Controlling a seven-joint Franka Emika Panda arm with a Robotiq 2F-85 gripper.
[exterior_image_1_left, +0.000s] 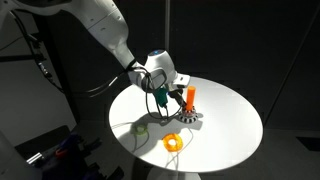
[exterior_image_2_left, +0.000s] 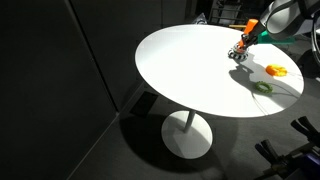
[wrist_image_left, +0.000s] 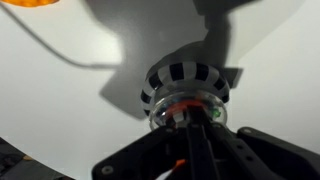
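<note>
A round clear object (wrist_image_left: 222, 112) with a black-and-white checked rim (wrist_image_left: 186, 73) lies on the white table in the wrist view. My gripper is shut directly over it, its dark fingers covering part of the middle. Something reddish shows around the fingertips, too small to name. From the first exterior view, the checked object (exterior_image_1_left: 188, 117) sits right of the arm, below an upright orange piece (exterior_image_1_left: 190, 97). Whether that orange piece belongs to the gripper or the object, I cannot tell. The same orange piece (exterior_image_2_left: 252, 27) appears at the upper right of the second exterior view.
An orange ring (exterior_image_1_left: 173, 142) lies toward the front of the round white table (exterior_image_1_left: 225, 130). A small green ring (exterior_image_1_left: 140, 129) is to its left. On the table's right side in the first exterior view, the surface is clear.
</note>
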